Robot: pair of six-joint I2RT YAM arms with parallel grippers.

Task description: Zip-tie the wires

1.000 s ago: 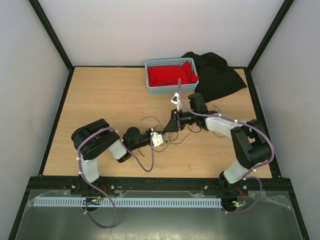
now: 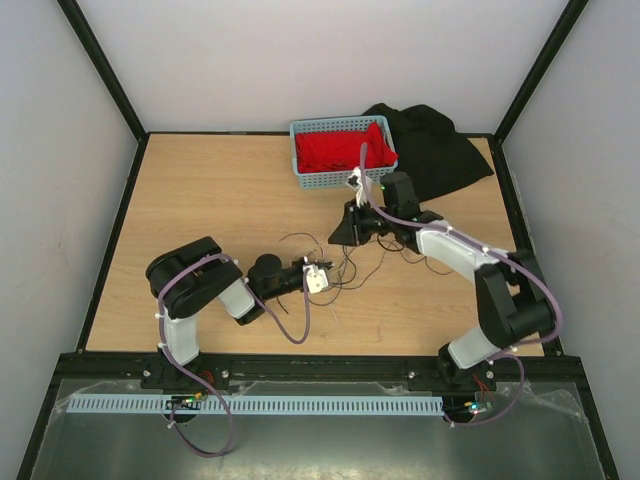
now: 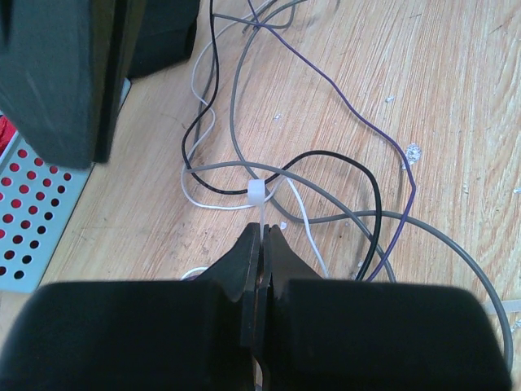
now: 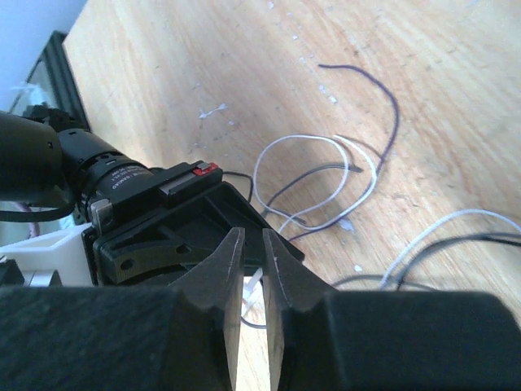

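Note:
A white zip tie point(image 3: 256, 192) stands at the tip of my left gripper, its square head just beyond the fingertips. Its strap runs down between the closed fingers. Black, grey, white and purple wires point(image 3: 326, 192) cross on the table beyond the head; whether the tie loops around any of them I cannot tell. My right gripper point(image 2: 337, 240) stands a little behind and right of the left one in the top view, its fingers slightly parted. In the right wrist view, a narrow gap shows between its fingers, with a white strip visible near it.
A blue-grey basket point(image 2: 322, 180) holding red cloth is at the back, beside a black cloth point(image 2: 435, 155). A clear strip point(image 3: 505, 306) lies on the wood at the right. The table's left side is bare.
My right gripper has drawn back and away from the left gripper, and its fingers have spread apart. The left arm stays almost still.

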